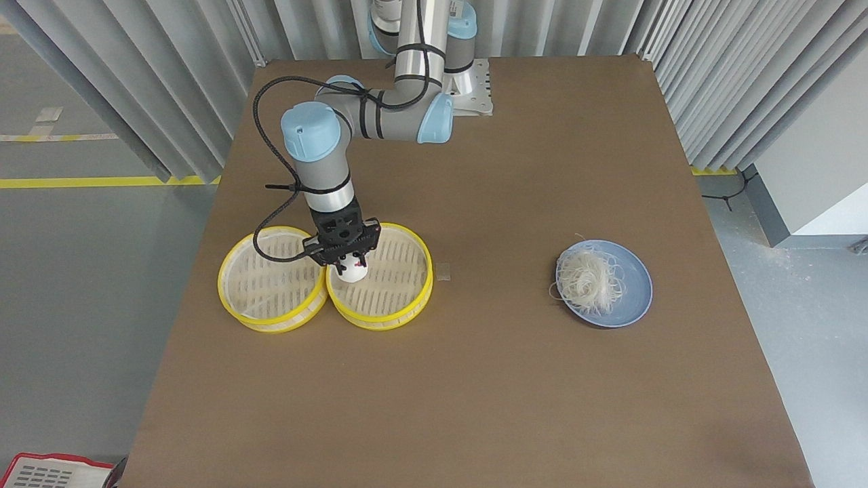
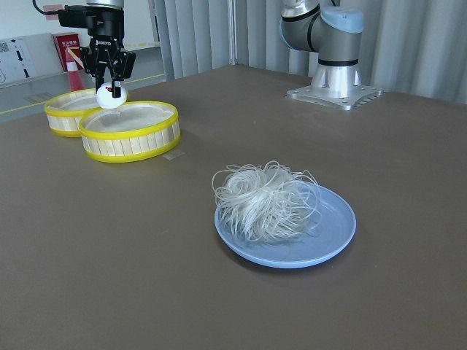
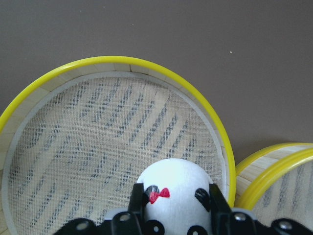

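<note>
My gripper (image 2: 112,84) is shut on a white plush ball (image 3: 173,205) with black patches and a red bow, held just over the two yellow-rimmed mesh baskets. In the front view the ball (image 1: 353,272) hangs over the left side of the right basket (image 1: 382,293), near where it meets the left basket (image 1: 268,285). In the wrist view it lies over a basket's mesh floor, close to the rim. A light blue plate (image 1: 630,301) with a heap of white stringy strands (image 1: 590,280) stands apart to the right.
The brown table (image 1: 472,390) is clear in front and between baskets and plate. My grey arm's base (image 2: 336,95) stands at the back edge, with curtains behind.
</note>
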